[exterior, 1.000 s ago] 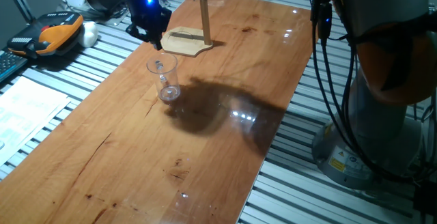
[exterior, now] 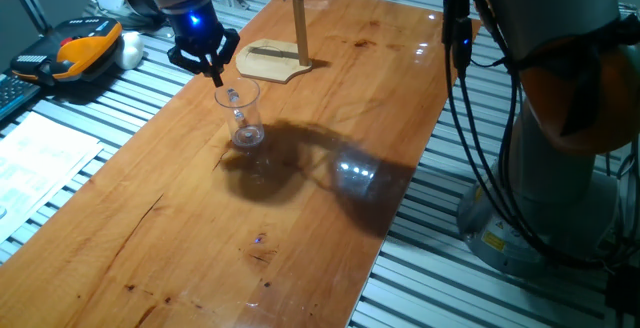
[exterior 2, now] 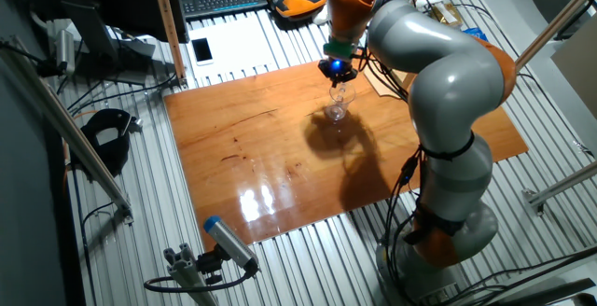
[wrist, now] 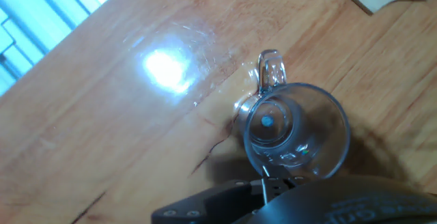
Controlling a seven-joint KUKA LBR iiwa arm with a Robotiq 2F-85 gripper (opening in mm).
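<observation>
A clear mug (exterior: 246, 128) stands upright on the wooden table, its handle toward the table's far side in the wrist view. Seen from above, the mug (wrist: 300, 132) has an open mouth, and a small bluish spot shows at its base. My gripper (exterior: 217, 80) points down just at the mug's rim, on its left side in exterior view 1. Its fingers come together at the tips and look shut, with nothing visible between them. Whether the tips touch the rim I cannot tell. From the other side, the gripper (exterior 2: 338, 80) hangs just above the mug (exterior 2: 336, 112).
Behind the mug stands a wooden rack (exterior: 275, 60) with an upright post. An orange and black device (exterior: 70, 50) and paper sheets (exterior: 40, 168) lie off the table's left side. The front of the wooden table (exterior: 200, 268) is bare.
My gripper has shifted slightly left in exterior view 1, from over the mug's rim toward its left side, and turned a little. The mug has not moved.
</observation>
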